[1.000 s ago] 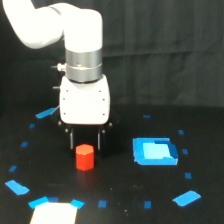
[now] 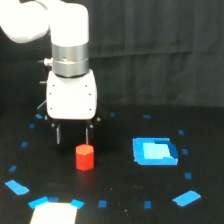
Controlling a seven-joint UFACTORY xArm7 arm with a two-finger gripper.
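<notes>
In the camera view, a red block (image 2: 84,158) rests on the black table left of centre. My gripper (image 2: 74,138) hangs from the white arm just behind or above it, fingers pointing down. Its two dark fingers stand well apart, with nothing seen between them. The right finger (image 2: 90,132) lines up with the block's top edge; whether they touch I cannot tell. The left finger (image 2: 57,132) is out to the left of the block.
To the right lies a blue-edged square (image 2: 142,156) with a pale centre. Blue tape pieces (image 2: 186,198) mark the table here and there. A bright pale patch (image 2: 53,213) sits at the bottom left. Between block and square the table is clear.
My gripper has shifted left and slightly upward in the view, from being centred over the block to being off to its left. The red block has not visibly moved.
</notes>
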